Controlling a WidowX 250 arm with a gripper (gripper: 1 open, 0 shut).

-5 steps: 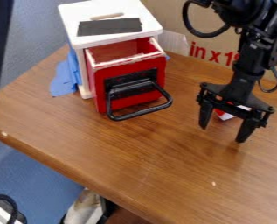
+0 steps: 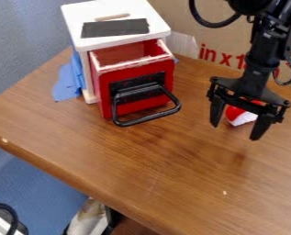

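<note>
A red drawer [image 2: 130,72] with a black handle [image 2: 154,117] is pulled out from a white-topped cabinet [image 2: 80,18] on the wooden table. My black gripper [image 2: 236,122] hangs open at the right, above the table, its fingers apart. Behind it, partly hidden, lies a red and white object [image 2: 243,116]; whether it touches the gripper I cannot tell.
Blue tape is stuck to the table and the cabinet's left side. A cardboard box [image 2: 203,41] stands at the back. The front and middle of the table [image 2: 135,174] are clear. The table's left edge drops to a blue floor.
My gripper has shifted slightly to the right over the last second. The drawer and cabinet have not moved.
</note>
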